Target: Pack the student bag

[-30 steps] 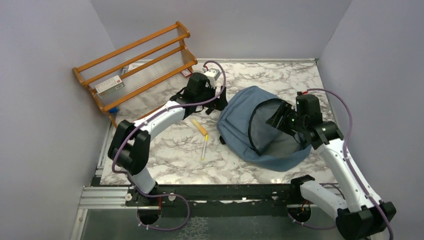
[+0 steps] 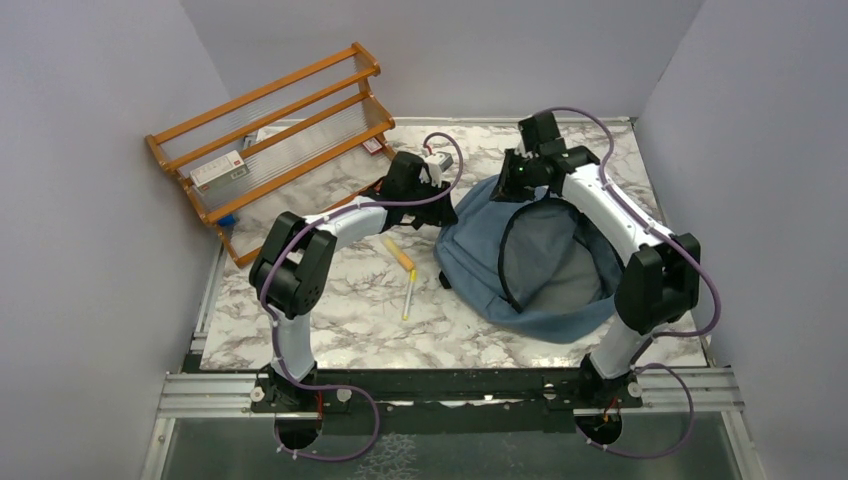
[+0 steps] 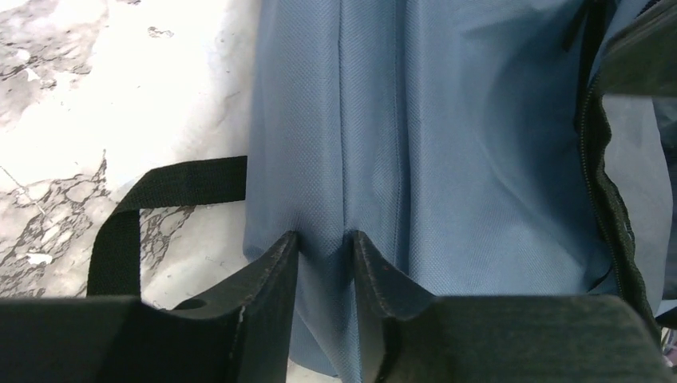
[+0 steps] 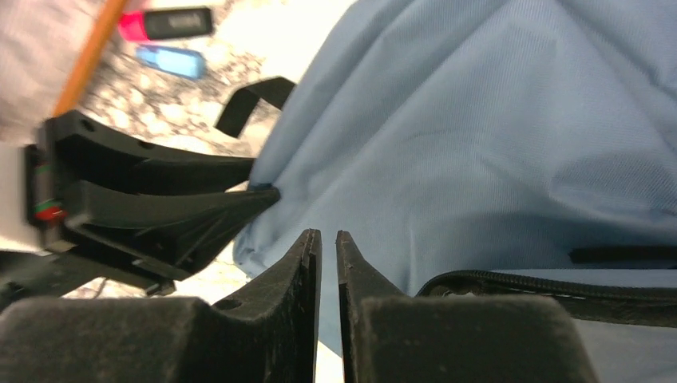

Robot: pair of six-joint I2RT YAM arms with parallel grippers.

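The blue-grey bag [image 2: 478, 265] lies on the right half of the table, its black-zipped mouth gaping open. At its upper left edge is my left gripper [image 2: 450, 217]. In the left wrist view a fold of bag cloth [image 3: 323, 159] runs between the part-open fingers; whether they press on it I cannot tell. My right gripper [image 2: 503, 192] hangs over the bag's back part. In the right wrist view its fingertips [image 4: 308, 239] stand a narrow gap apart over the cloth [image 4: 447, 175], with nothing seen held. A black strap [image 3: 192, 182] sticks out from the bag's left side.
A wooden rack [image 2: 265, 125] stands at the back left with a white box [image 2: 218, 171] on it. An orange-yellow item [image 2: 398, 252] and a yellow-tipped stick [image 2: 409, 295] lie left of the bag. The front left tabletop is clear.
My right gripper has swung left and back from over the bag's mouth to its back edge, nearer the left gripper. The left gripper has shifted slightly right, onto the bag's edge.
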